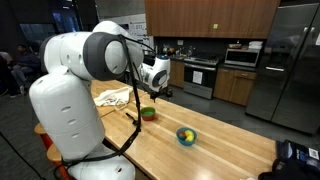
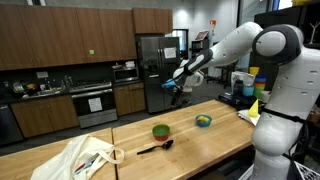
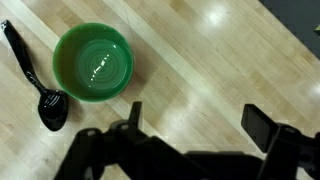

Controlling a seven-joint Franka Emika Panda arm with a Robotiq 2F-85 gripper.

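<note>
My gripper stands open in the wrist view, its fingers wide apart and bare table between them. In the first exterior view the gripper [image 1: 162,97] hangs above the table, behind the green bowl [image 1: 149,114]. From the wrist, the green bowl [image 3: 92,62] lies at the upper left and looks empty. A black spoon [image 3: 52,103] rests on the table just beside it. Farther off is a blue bowl [image 1: 186,137] with coloured things inside, among them something yellow [image 1: 189,137]. The second exterior view shows the green bowl [image 2: 161,131] and the blue bowl [image 2: 203,121] apart.
A white cloth [image 2: 80,158] lies crumpled at one end of the wooden table [image 1: 215,150]. Between the two bowls the tabletop is bare. The dark floor [image 3: 300,15] shows in the wrist view's upper right corner.
</note>
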